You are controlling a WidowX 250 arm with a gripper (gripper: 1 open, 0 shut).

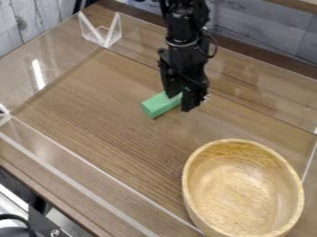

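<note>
A green bar-shaped object [158, 105] lies diagonally on the wooden table, left of centre. The black gripper [183, 93] is low over its upper right end and hides part of it. Whether its fingers touch the bar, or how far apart they stand, is hard to make out.
A large yellow round bowl [240, 204] fills the lower right. A clear plastic V-shaped object [104, 30] stands at the back left. Black cables show at the bottom left corner. The left and middle of the wooden table [87, 139] are largely clear.
</note>
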